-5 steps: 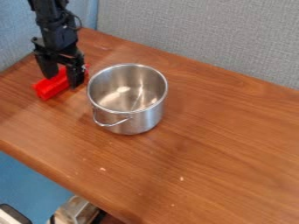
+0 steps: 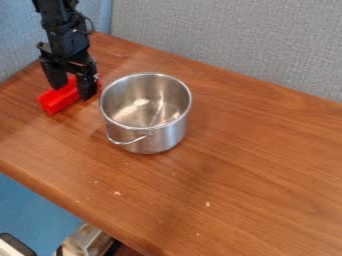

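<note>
My black gripper (image 2: 71,76) reaches down from the top left over a red oblong object (image 2: 58,98) lying on the wooden table at the left. Its fingers are at the red object, partly covering it; whether they grip it I cannot tell. A steel pot (image 2: 146,112) with a wire handle stands just right of the red object, upright and open, with nothing visible inside.
The wooden table (image 2: 247,165) is clear to the right and front. A grey padded wall (image 2: 234,40) runs along the back, a blue wall at the left. Some metal hardware (image 2: 87,243) sits below the table's front left edge.
</note>
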